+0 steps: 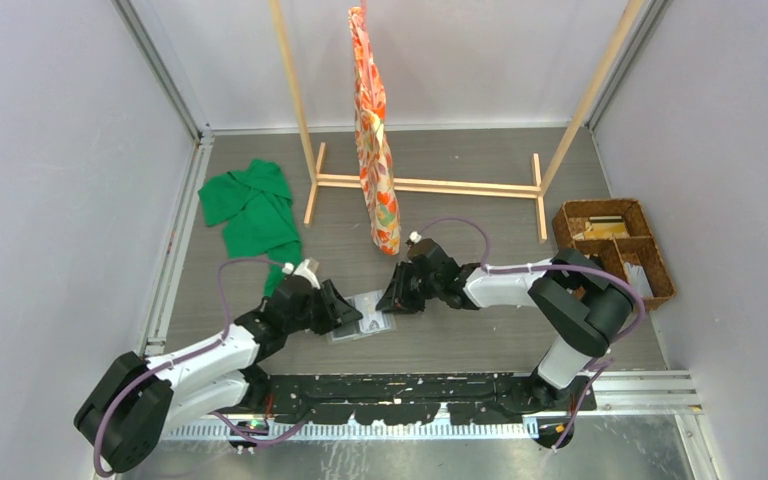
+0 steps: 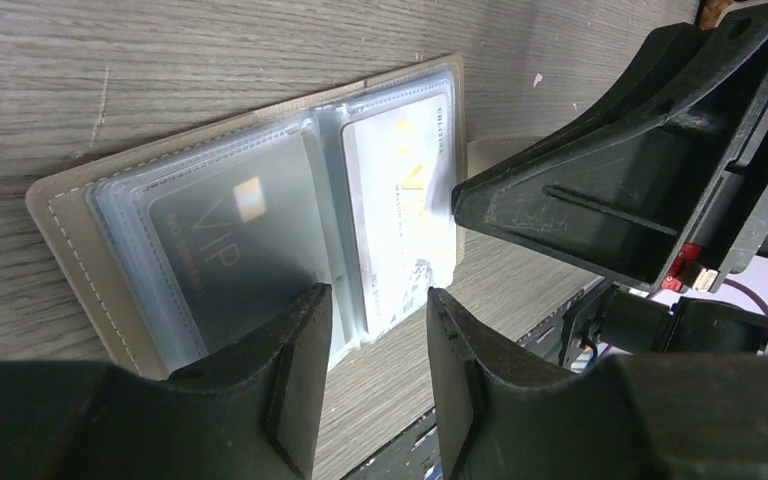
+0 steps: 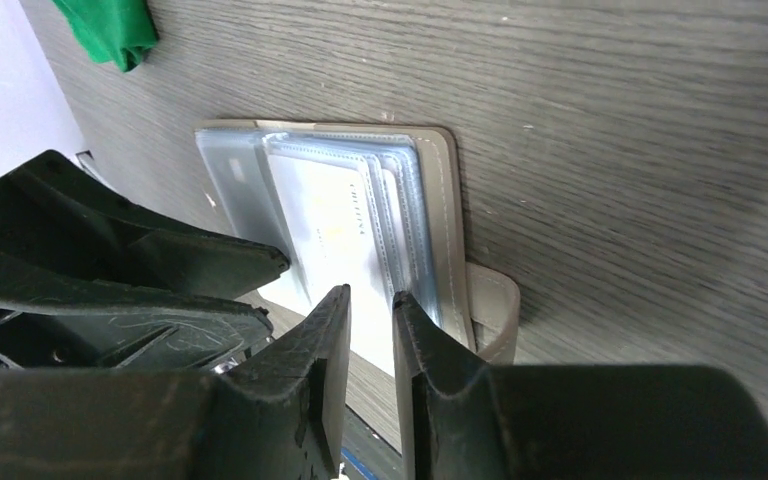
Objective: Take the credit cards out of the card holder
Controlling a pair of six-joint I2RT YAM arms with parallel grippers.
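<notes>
The card holder (image 1: 347, 333) lies opened flat on the table between my two grippers, with clear sleeves over a beige cover (image 2: 80, 255). In its left side sits a grey VIP card (image 2: 225, 230); in its right side, a white card (image 2: 400, 190). My left gripper is part open above the holder's near part, its fingers apart with no card between them. My right gripper is slightly open over the right sleeve, fingertips close to the white card (image 3: 325, 220). Whether they touch it I cannot tell.
A green cloth (image 1: 250, 210) lies at the left. Behind stands a wooden rack (image 1: 440, 186) with a patterned cloth (image 1: 375, 140) hanging from it. A wicker basket (image 1: 657, 240) is at the right. Bare table lies right of the holder.
</notes>
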